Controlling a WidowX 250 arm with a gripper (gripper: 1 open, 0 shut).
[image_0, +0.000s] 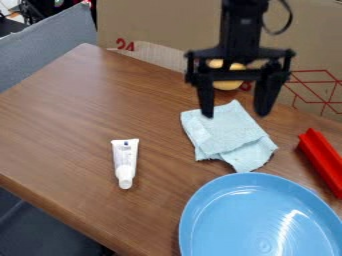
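My black gripper hangs at the top middle, its two fingers apart and pointing down, over the back edge of a folded pale blue cloth on the wooden table. Nothing shows held between the fingers. A yellow object is partly hidden behind the gripper, near the cardboard at the back.
A white tube lies at the left middle. A blue plate fills the front right, and a red object lies at the right edge. The left part of the wooden table is otherwise clear. Cardboard stands along the back.
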